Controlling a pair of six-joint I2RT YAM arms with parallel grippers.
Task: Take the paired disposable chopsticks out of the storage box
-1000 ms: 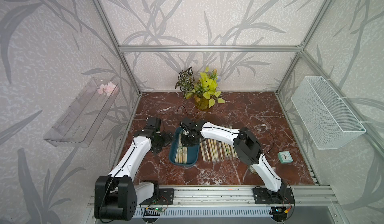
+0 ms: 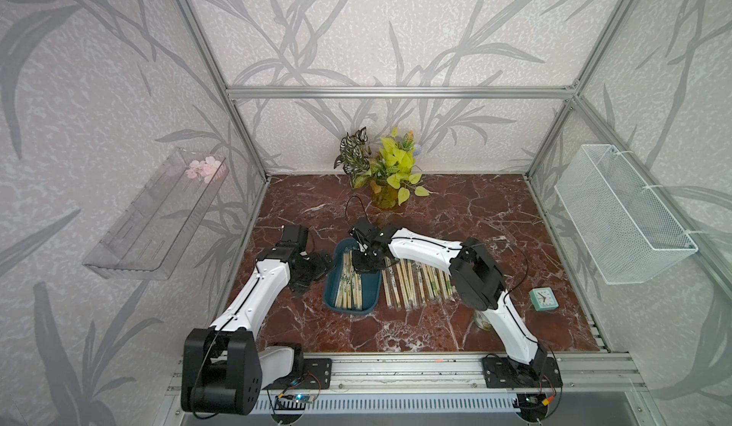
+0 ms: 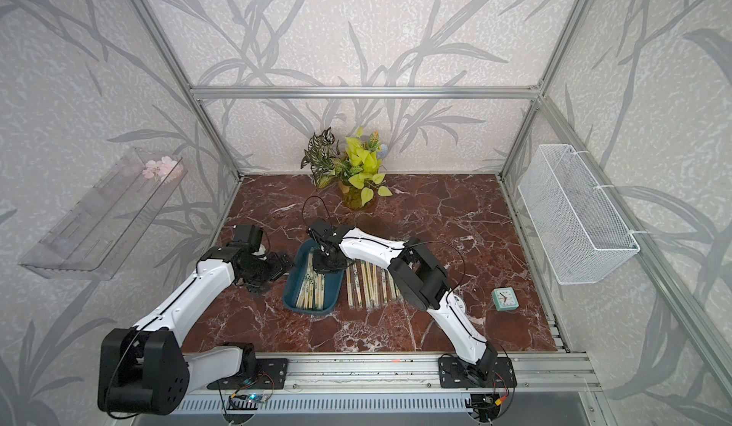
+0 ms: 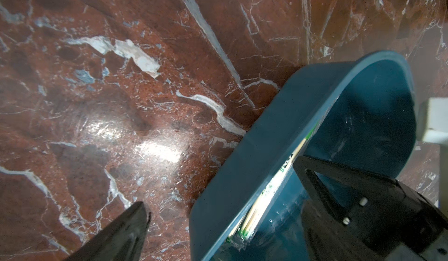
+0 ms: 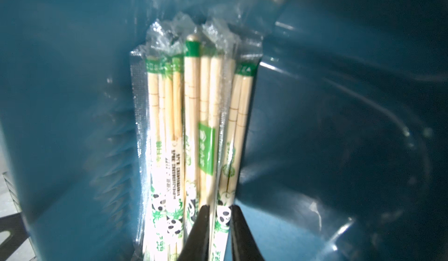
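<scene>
A blue storage box [image 2: 329, 292] holds several plastic-wrapped chopstick pairs with green ends and panda print [image 5: 158, 102], crowded along one side. My right gripper is down inside the box; its two dark fingertips are close together over the rightmost pairs, partly open, and whether anything is between them is unclear. My left gripper [image 2: 309, 269] hangs left of the box, its fingers standing apart and empty, as the left wrist view [image 4: 221, 233] shows. The right gripper's body hides part of the box in both top views.
Several wrapped pairs [image 2: 408, 285] lie in a row right of the box. A plant [image 2: 385, 167] stands behind, a small clock [image 2: 543, 298] at right. A clear tray [image 2: 156, 220] and a wire basket [image 2: 625, 212] hang on the walls. The back table is clear except for the plant.
My right gripper and arm have shifted slightly to the right over the box since a second ago. The left arm has barely moved.
</scene>
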